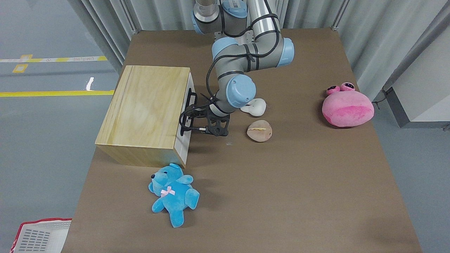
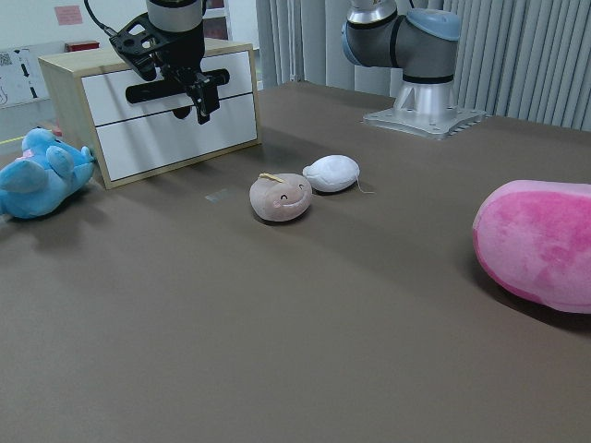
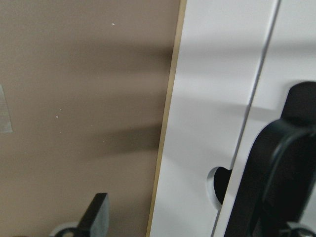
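Observation:
A wooden cabinet (image 1: 141, 107) with two white drawer fronts (image 2: 175, 138) stands on the table's left part. My gripper (image 2: 189, 101) is at its front, by the black bar handle (image 2: 155, 90) of the upper drawer; whether it touches or grips it I cannot tell. In the wrist view the handle (image 3: 274, 177) fills the right side, and a dark finger shows at the bottom. Whether my gripper is open or shut is unclear.
A blue bear (image 1: 173, 194) lies below the cabinet. A beige plush (image 1: 259, 131), a white plush (image 1: 253, 107) and a pink plush (image 1: 346, 109) lie to the right. The near right table (image 1: 295, 198) is clear.

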